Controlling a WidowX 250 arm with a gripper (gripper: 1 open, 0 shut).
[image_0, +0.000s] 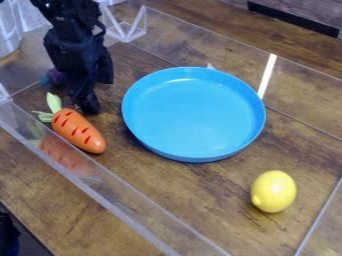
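Observation:
My black gripper (83, 85) is lowered at the upper left, just above a toy carrot (78, 129) with green leaves, left of the blue plate. It stands open. A small dark purple thing (52, 80) is partly hidden behind it. The blue plate (194, 110) lies empty in the middle. A yellow lemon (273, 191) lies at the lower right.
A clear plastic wall (120, 205) runs diagonally along the left and front. Bare wooden table (187, 200) is free below the plate and along the back.

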